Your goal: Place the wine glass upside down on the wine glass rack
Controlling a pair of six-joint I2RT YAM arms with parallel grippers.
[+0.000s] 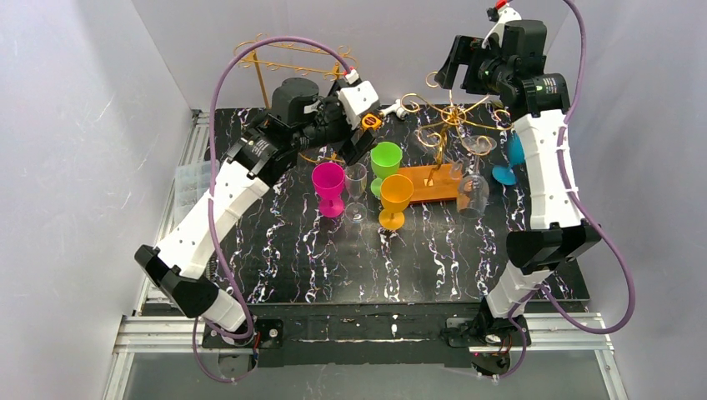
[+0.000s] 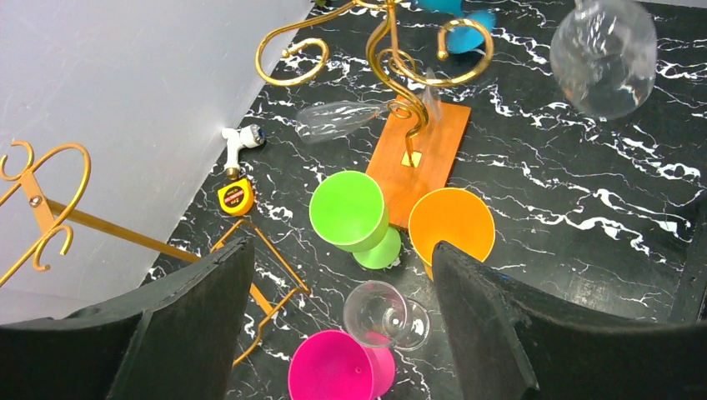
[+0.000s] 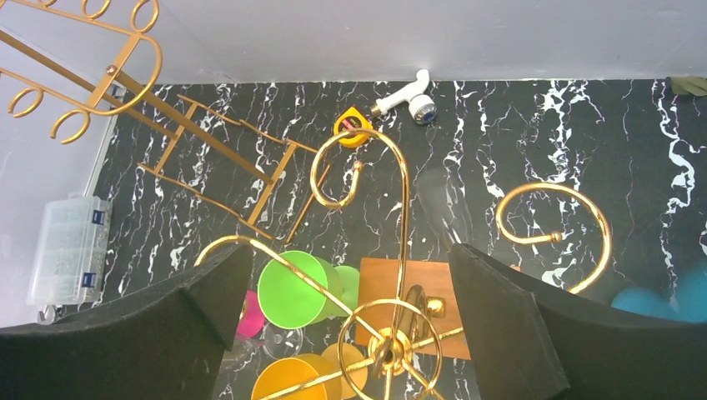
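A gold wine glass rack (image 1: pixel 451 117) with curled arms rises from a wooden base (image 1: pixel 417 185). Around its right side in the top view are a clear wine glass (image 1: pixel 473 197), bowl downward and tilted, and a blue glass (image 1: pixel 515 154); whether the blue one hangs cannot be told. Another clear glass (image 2: pixel 333 121) shows by the base in the left wrist view. Above the green glass, my left gripper (image 1: pixel 353 143) is open and empty. My right gripper (image 1: pixel 464 68) is open above the rack's back arms, apart from them, with no glass between its fingers.
Upright in front stand a pink glass (image 1: pixel 329 182), a clear flute (image 1: pixel 356 185), a green glass (image 1: pixel 385 158) and an orange glass (image 1: pixel 395 194). A second gold rack (image 1: pixel 258 75) is at back left. The tabletop's front is clear.
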